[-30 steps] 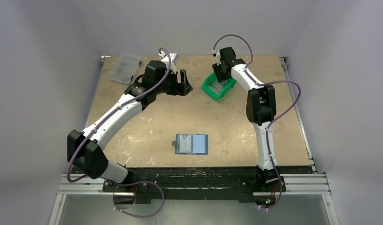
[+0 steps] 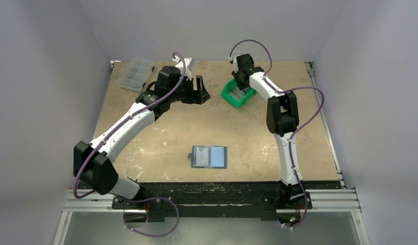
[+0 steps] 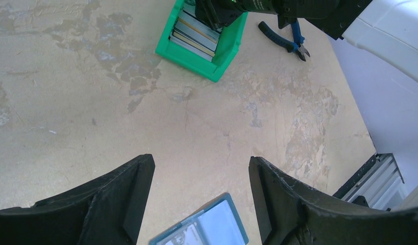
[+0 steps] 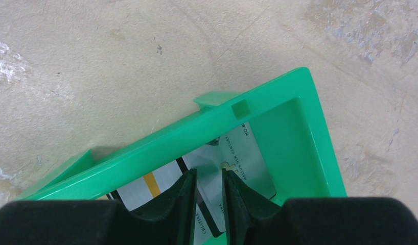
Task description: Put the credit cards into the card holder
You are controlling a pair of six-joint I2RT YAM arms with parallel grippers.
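Several credit cards (image 3: pixel 196 34) lean in an overlapping row inside a green tray (image 3: pixel 192 63) at the back of the table. My right gripper is over the tray, its fingertips close to a greyish card (image 4: pixel 242 153). Its fingers are parted by a narrow gap, through which card surfaces show; whether they touch a card is hard to tell. The card holder (image 2: pixel 209 156) lies spread open near the front edge, a pale card-like sheet (image 2: pixel 202 156) in its left half. My left gripper stands open and empty, left of the tray.
A clear compartment box (image 2: pixel 137 74) sits at the back left. Blue-handled pliers (image 3: pixel 288 43) lie to the right of the green tray, under the right arm. Bare table separates the tray from the card holder.
My right gripper has moved slightly lower and to the left over the tray. The green tray seems to have shifted a little to the right. The left arm is unchanged.
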